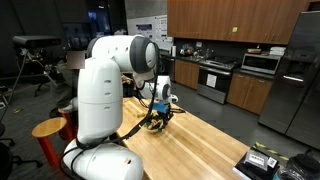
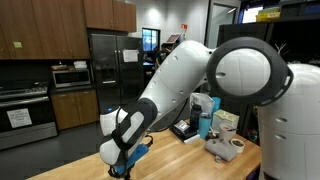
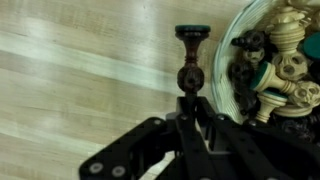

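A dark brown chess piece (image 3: 191,52) with a green base shows in the wrist view, its base pointing away from my fingertips. My gripper is shut on the piece's narrow end. Right of it is a pale woven bowl (image 3: 222,70) filled with dark and light chess pieces (image 3: 285,90); the held piece is outside its rim over bare wooden table. From exterior view 1, my gripper (image 1: 161,108) hangs close to the bowl on the table, and the held piece is too small to make out clearly. Exterior view 2 has the gripper (image 2: 120,170) low at the frame's bottom.
The wooden table (image 1: 195,145) is broad and clear to the right of the bowl. A dark device (image 1: 258,164) lies near its right end. In exterior view 2, cups and containers (image 2: 222,122) stand on the right, with a grey cloth pouch lying by them.
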